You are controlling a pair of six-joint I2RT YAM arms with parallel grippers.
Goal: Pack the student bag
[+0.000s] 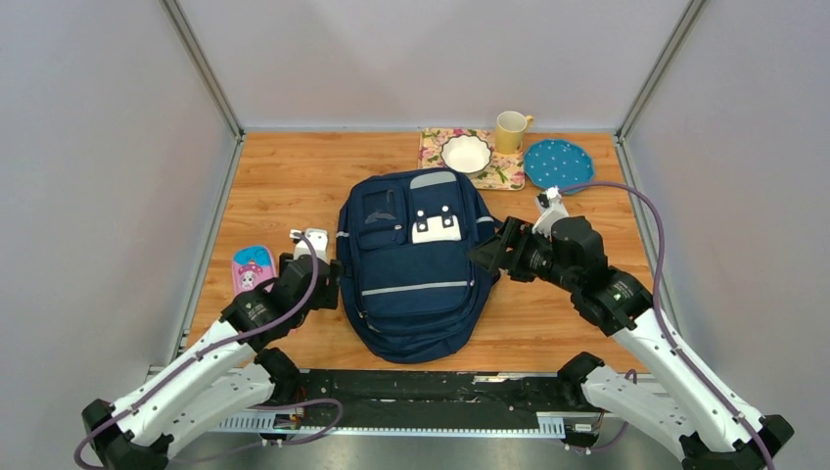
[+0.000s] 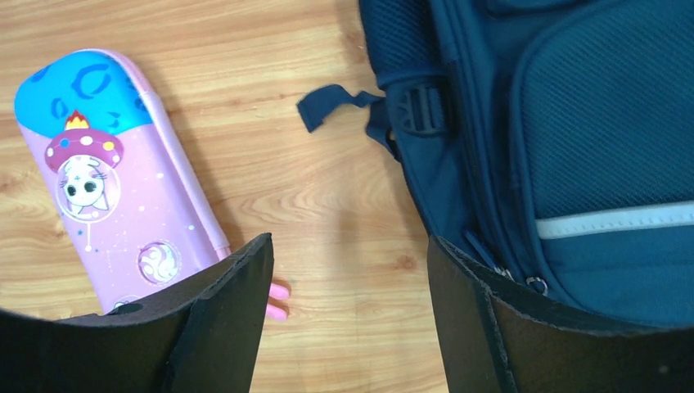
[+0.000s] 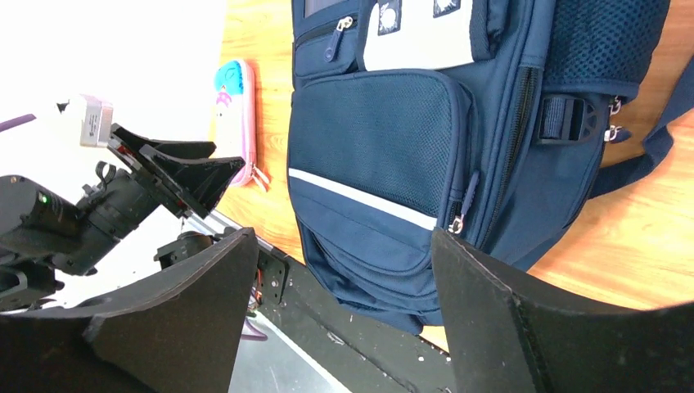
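Note:
A dark blue backpack (image 1: 411, 264) lies front side up in the middle of the table, its zipper pulls visible in the right wrist view. To its left rests a pink pencil case (image 2: 123, 180) with a blue top and a cartoon figure. My left gripper is open above the bare strip between the case and the bag, with nothing between its fingers. Over the bag's right side my right gripper also stands open and empty, the lower part of the bag showing beyond its fingers.
At the back right are a flowered tray (image 1: 504, 177), a white bowl (image 1: 466, 153), a yellow mug (image 1: 510, 131) and a blue dotted plate (image 1: 559, 166). Bare wood (image 1: 294, 176) shows at the back left. A loose strap (image 2: 335, 102) sticks out from the bag's left side.

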